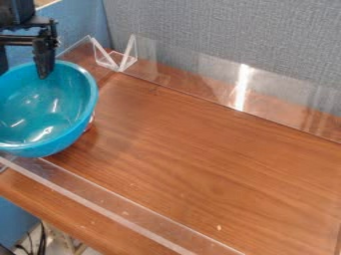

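Observation:
A large glossy teal bowl fills the left side of the view, its inside empty where visible. My black gripper is at the upper left, above the bowl's far left rim and partly cut off by the image edge. One finger points down, open, with nothing seen in its grasp.
A wooden table is clear across the middle and right. Clear plastic edging runs along its back and front, with a clear triangular bracket at the back left. A grey fabric wall stands behind. Cables show below at the lower left.

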